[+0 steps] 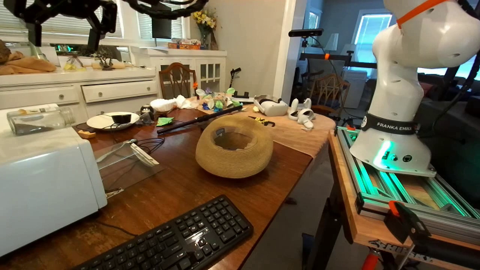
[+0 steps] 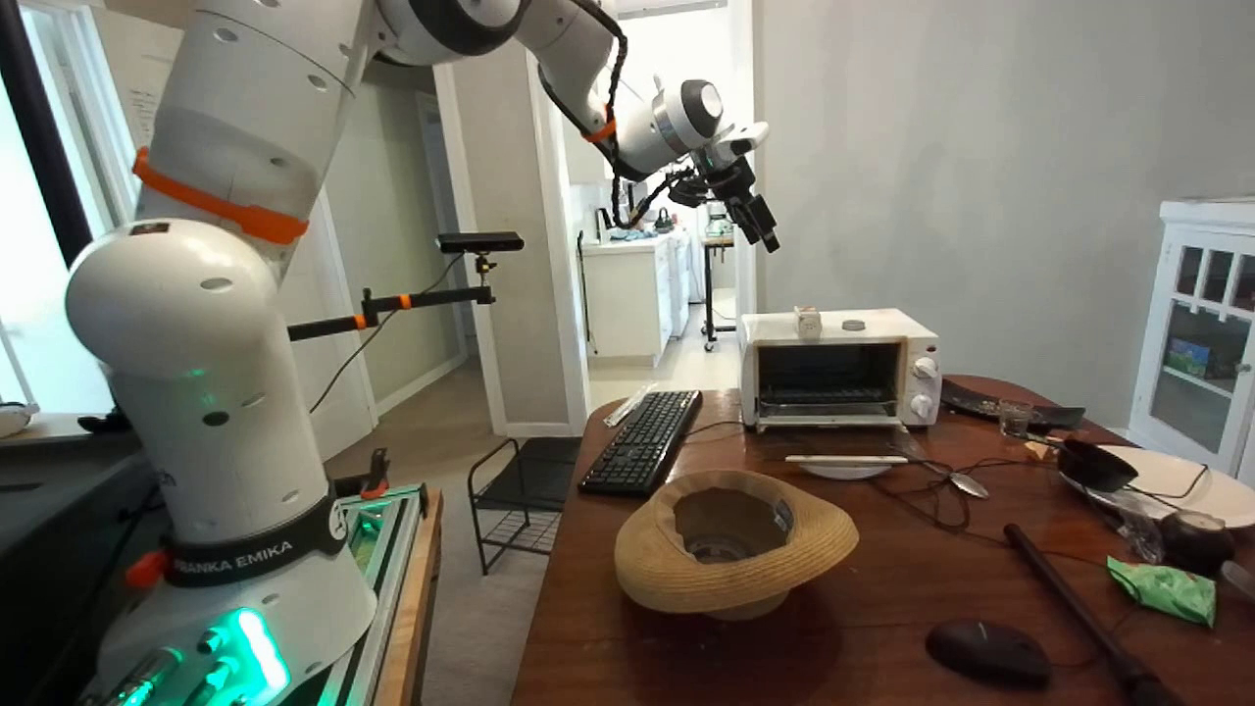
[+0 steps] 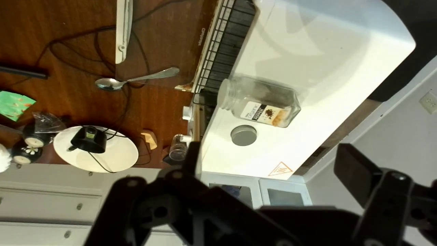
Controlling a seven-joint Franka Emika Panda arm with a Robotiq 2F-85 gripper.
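Observation:
My gripper is open, with nothing between its fingers. It hangs high above the toaster oven in exterior view 1, well clear of its top. Exterior view 2 also has the gripper above the white toaster oven. On that oven's top, a clear glass jar with a pepper label lies on its side in the wrist view. Close by the jar rests a round grey lid. A straw hat sits brim-up on the table, with its crown opening facing upward.
A black keyboard lies along the table's near edge. The oven's glass door is lowered over the table, beside a spoon and cables. A white plate holds a small black pan. A black keyboard, a mouse and a long black rod lie around the hat.

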